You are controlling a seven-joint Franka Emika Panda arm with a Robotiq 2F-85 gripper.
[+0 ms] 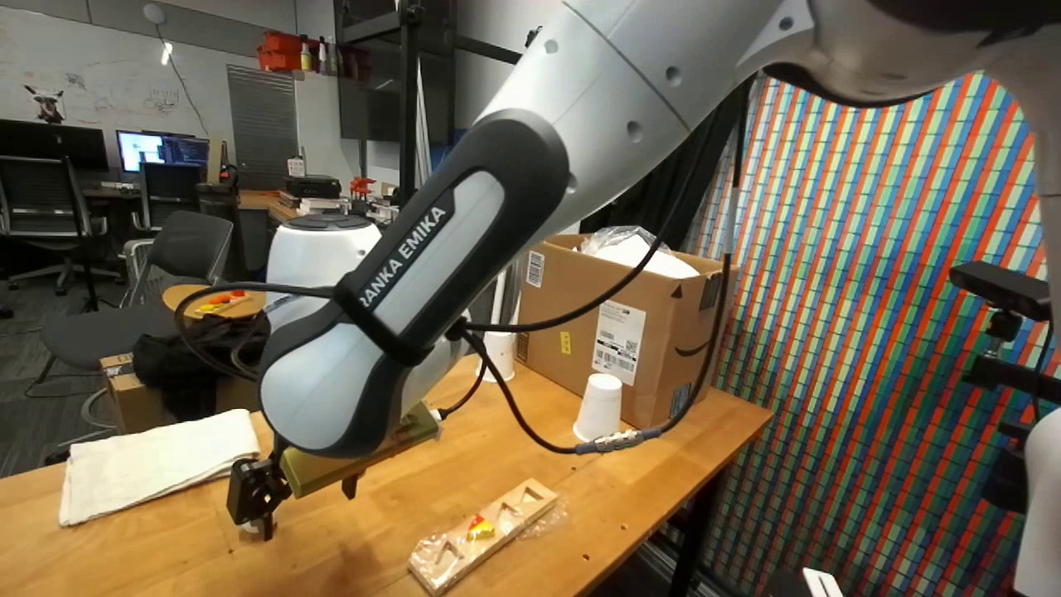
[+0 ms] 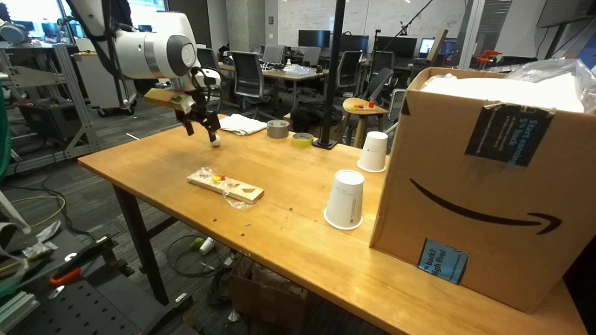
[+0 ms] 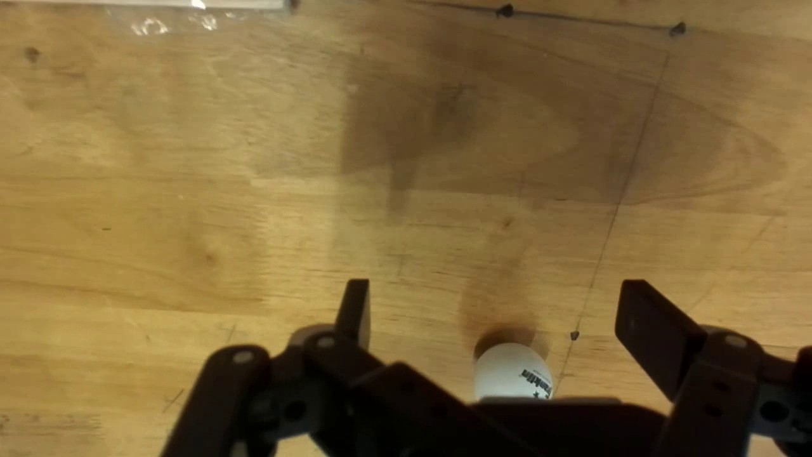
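Note:
A white ball with dark lettering (image 3: 514, 373) rests on the wooden table (image 3: 190, 244). In the wrist view it shows between the two fingers at the lower edge, its near part covered by the gripper body. My gripper stands open, its fingers wide apart on either side of the ball with clear gaps. In exterior view 2 the gripper (image 2: 199, 134) is low over the table, and the ball (image 2: 215, 142) sits by one fingertip. From exterior view 1 the gripper (image 1: 260, 512) mostly hides the ball.
A wrapped wooden block board (image 2: 226, 185) lies mid-table. A folded white cloth (image 1: 159, 463) is beside the gripper. Tape rolls (image 2: 277, 129), white cups (image 2: 344, 201) and a large cardboard box (image 2: 480, 184) stand farther off. Bare wood lies between gripper and board.

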